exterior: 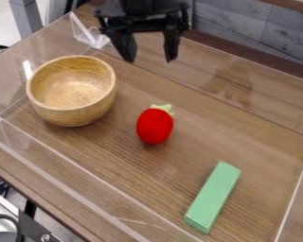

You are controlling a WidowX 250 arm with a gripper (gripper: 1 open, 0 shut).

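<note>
My gripper (136,43) is high at the top centre of the view, a dark shape with two prongs pointing down, standing open with nothing visible between them. Below it on the wooden surface lie a red strawberry-like object (154,127) with a green top, an empty tan bowl (71,109) to the left, and a green bar (214,197) at the lower right. The gripper is apart from all three.
The wooden surface (242,104) is clear to the upper right. A clear plastic piece is at the upper left and cables are at the lower left. Dark edges border the lower left.
</note>
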